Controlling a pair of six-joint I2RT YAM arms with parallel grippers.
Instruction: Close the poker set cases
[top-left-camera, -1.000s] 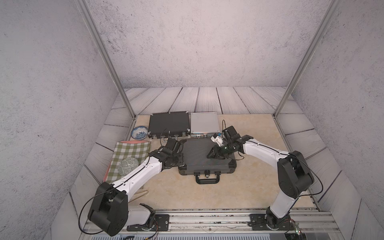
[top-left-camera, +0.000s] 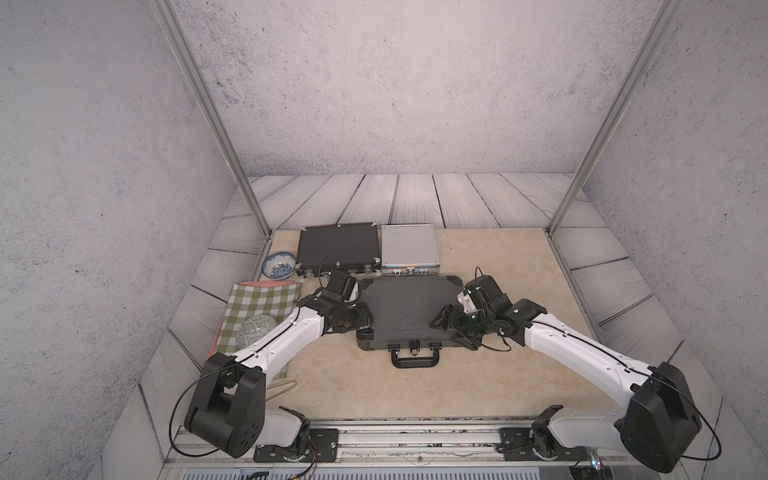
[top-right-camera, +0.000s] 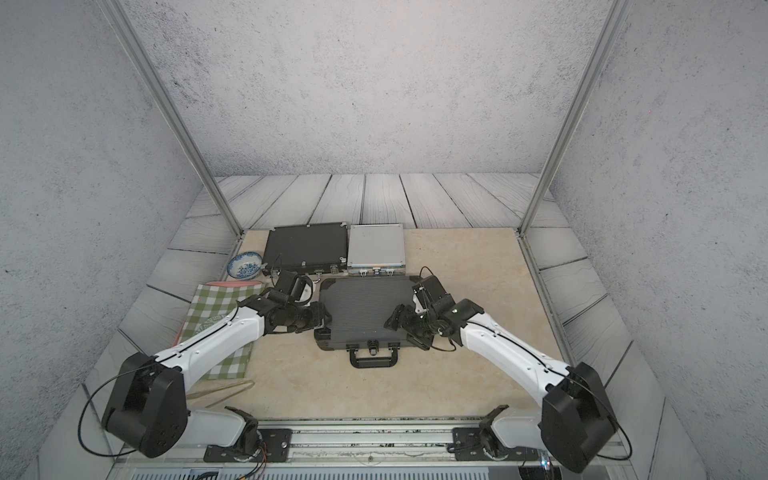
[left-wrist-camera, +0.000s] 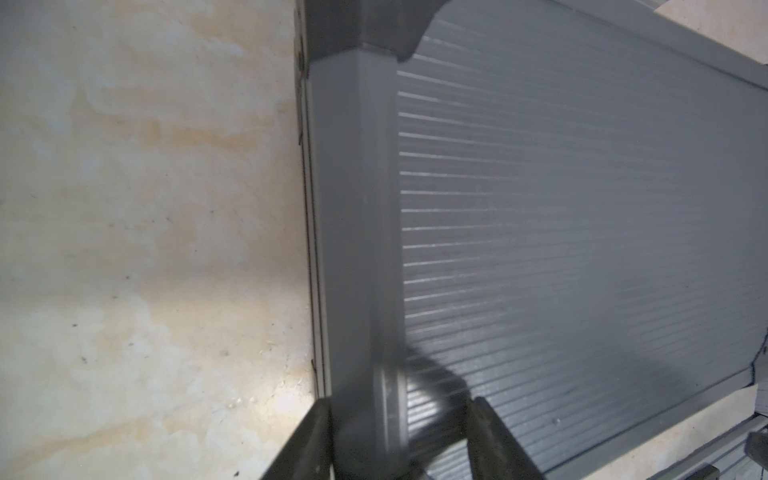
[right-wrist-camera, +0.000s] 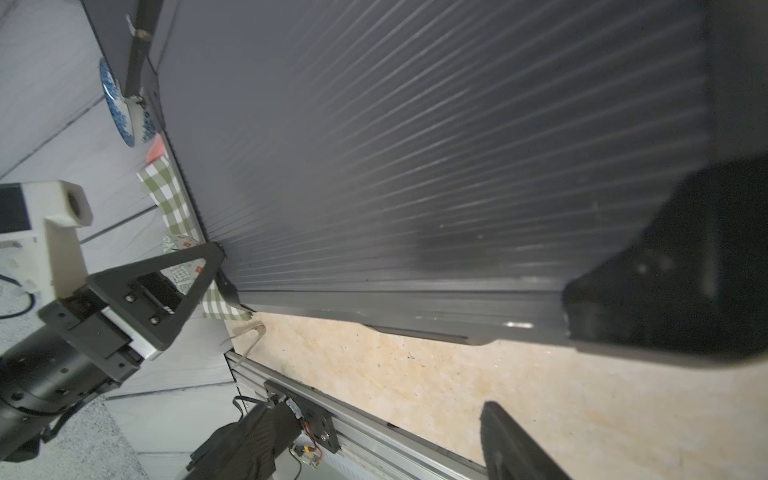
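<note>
The dark ribbed poker case (top-left-camera: 408, 308) lies flat in mid-table with its lid down and its handle (top-left-camera: 415, 362) toward the front. A front latch (top-left-camera: 414, 347) shows above the handle; I cannot tell if it is fastened. At the case's left side, my left gripper stands part open, its fingers (left-wrist-camera: 500, 448) on either side of the lid's left edge in the left wrist view. Over the front right of the lid is my right gripper, its fingers (right-wrist-camera: 512, 448) apart with nothing held. Behind it, a black case (top-left-camera: 339, 246) and a silver case (top-left-camera: 410, 245) look shut.
To the left lie a blue-patterned bowl (top-left-camera: 279, 265) and a green checked cloth (top-left-camera: 240, 308) with a clear patterned item (top-left-camera: 256, 332) on it. Bare table (top-left-camera: 512, 248) stretches along the right and in front of the ribbed case.
My right gripper has moved right and toward the front over the lid. My left gripper has shifted slightly at the case's left edge. The cases have stayed in place.
</note>
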